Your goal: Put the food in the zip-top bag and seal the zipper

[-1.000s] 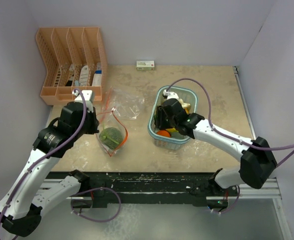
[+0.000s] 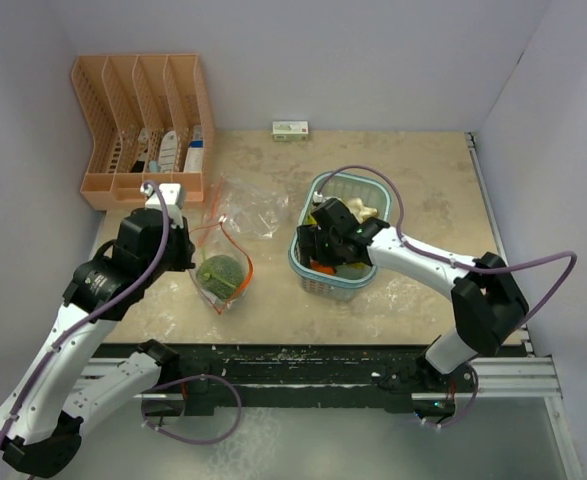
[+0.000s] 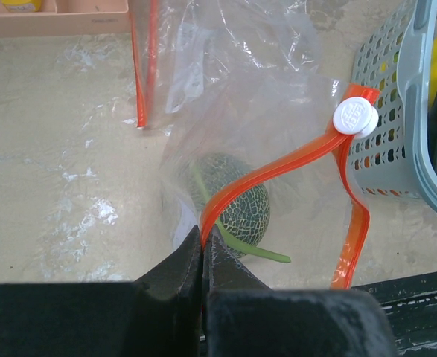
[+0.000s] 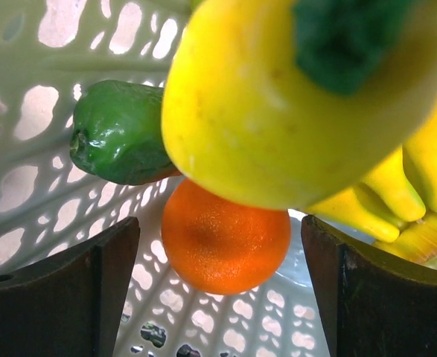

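Note:
My left gripper is shut on the orange zipper edge of the clear zip bag point(image 2: 219, 240), holding that side up. Inside the bag rests a round green melon with a pale stem point(image 3: 237, 212). A white slider point(image 3: 352, 117) sits at the zipper's far corner, and the bag's mouth gapes. Over in the basket point(image 2: 330, 286), my right gripper is open, its fingers on either side of an orange point(image 4: 225, 242). A banana's green-tipped end partly covers the orange from above. Whether the fingers touch the orange, I cannot tell.
Also in the basket are a green pepper point(image 4: 121, 132) and bananas point(image 4: 386, 193). Another clear bag point(image 2: 253, 208) lies flat behind the first. A pink divided rack point(image 2: 97, 190) stands back left, a small box point(image 2: 290, 130) at the back wall. Table right of the basket is clear.
My right gripper has come down and toward the front, over the orange in the basket. The basket has shifted slightly left. My left arm and the bag have stayed nearly still.

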